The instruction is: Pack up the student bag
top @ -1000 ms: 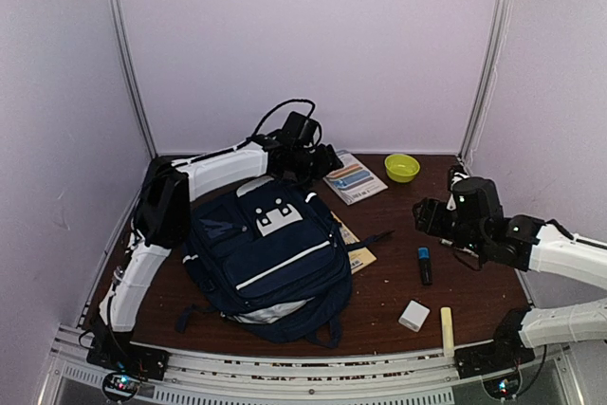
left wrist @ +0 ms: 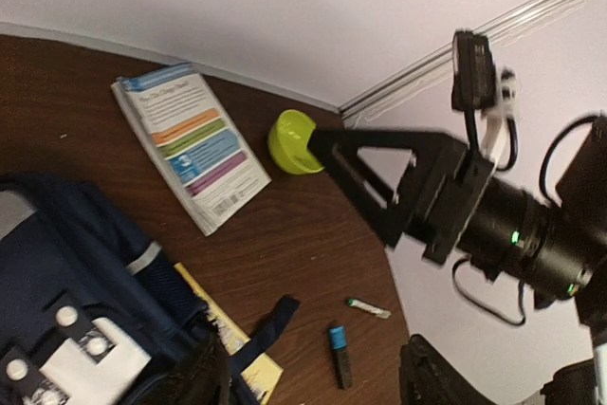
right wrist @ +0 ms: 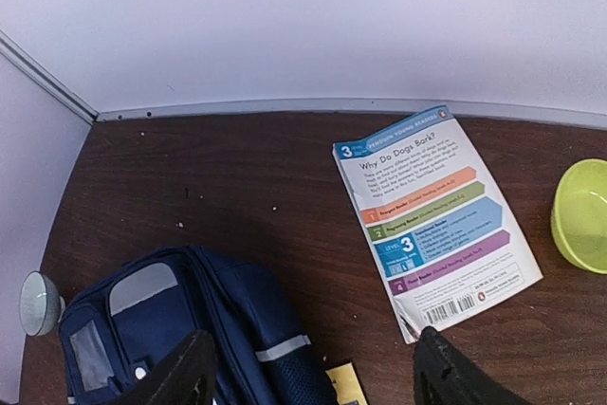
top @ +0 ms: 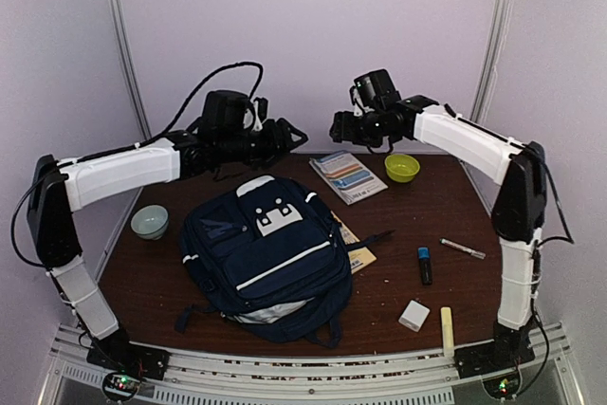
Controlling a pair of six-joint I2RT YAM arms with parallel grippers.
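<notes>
The navy backpack [top: 266, 267] lies on the table, left of centre, a yellow book [left wrist: 261, 375] partly under its right side. A white booklet [right wrist: 441, 230] with coloured stripes lies at the back, right of the bag. My left gripper [top: 292, 135] is raised above the back of the bag, empty, its fingers parted in its wrist view. My right gripper [top: 341, 128] hangs high above the booklet, facing the left one, open and empty.
A green bowl [top: 402, 168] sits at the back right, a pale bowl [top: 150, 222] at the left. A blue-capped marker [top: 425, 267], a pen [top: 463, 248], a white box [top: 414, 316] and a pale yellow stick [top: 447, 331] lie on the right side. Walls enclose three sides.
Both arms have risen. My left gripper lifted away from beside the booklet, and my right gripper swung up and leftward from over the right side of the table.
</notes>
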